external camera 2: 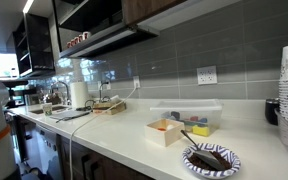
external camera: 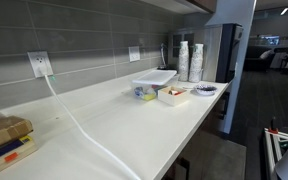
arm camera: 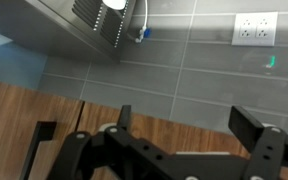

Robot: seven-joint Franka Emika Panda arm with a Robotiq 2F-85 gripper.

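In the wrist view my gripper is open, its two dark fingers wide apart and nothing between them. Grey tile wall and wood cabinet fronts (arm camera: 49,105) show behind it. Neither exterior view shows the gripper. On the white counter (external camera: 109,125) stands a small open cream box (external camera 2: 164,134) with a few small coloured items inside. Behind it is a clear lidded tub (external camera 2: 199,113) with coloured things in it. A blue-and-white patterned plate (external camera 2: 211,160) near the counter's front edge bears dark items.
Tall white stacks (external camera: 183,62) stand at the counter's far end. Cardboard boxes (external camera: 6,140) sit at the near left, and a white cable (external camera: 82,125) crosses the counter. The long middle stretch is clear. Wall cabinets (external camera 2: 149,12) hang above.
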